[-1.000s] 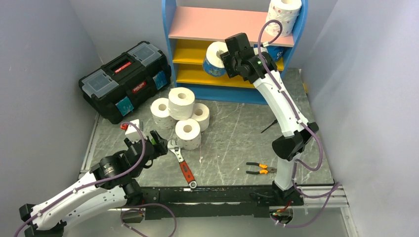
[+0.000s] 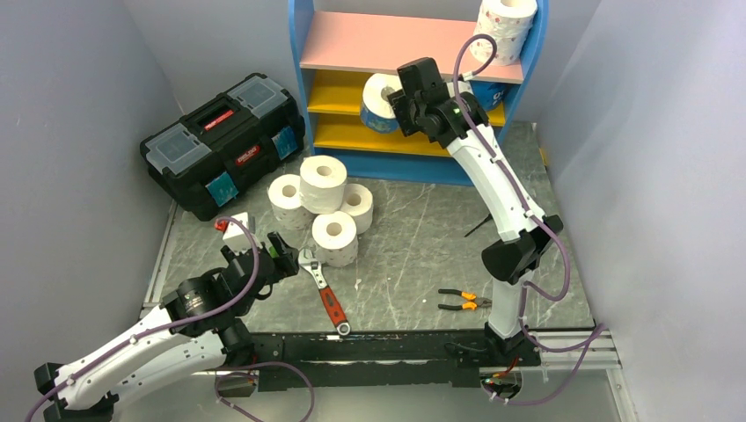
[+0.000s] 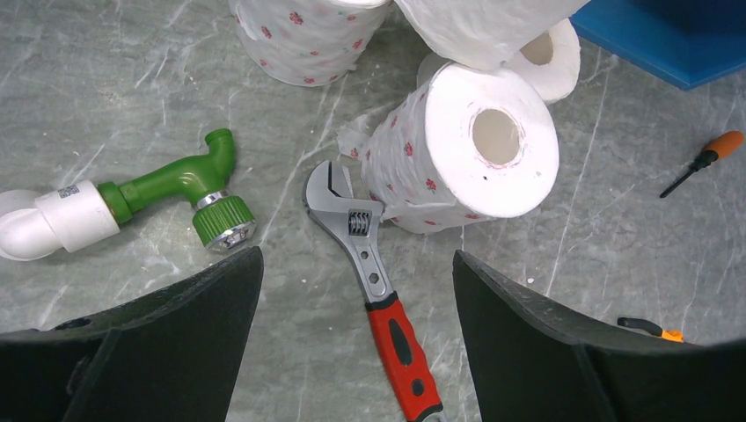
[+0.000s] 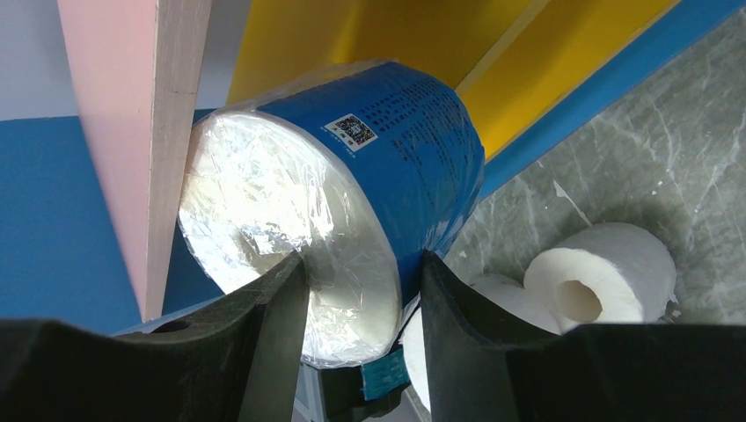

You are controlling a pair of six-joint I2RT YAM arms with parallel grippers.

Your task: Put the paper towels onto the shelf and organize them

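Observation:
A paper roll in blue wrapping (image 4: 378,132) is at the front of the yellow shelves (image 2: 339,132), just below the pink top shelf (image 2: 387,35). My right gripper is shut on its near edge, one finger at the white plastic-covered end, the other at the blue side. Whether the roll rests on a shelf cannot be told. A white roll (image 2: 503,26) stands at the pink shelf's right end. On the floor, several white rolls (image 2: 334,236) cluster, one stacked on top. My left gripper is open over the floor, nothing between its fingers.
A red-handled wrench (image 2: 331,303) lies beside the nearest roll. Near the left gripper is a green pipe fitting (image 3: 189,176). The black toolbox (image 2: 224,141) fills the back left. Pliers (image 2: 464,300) lie on the right, with a screwdriver on the floor behind them.
The right arm and the blue-wrapped roll have shifted very slightly left. My left arm and the floor rolls look unmoved.

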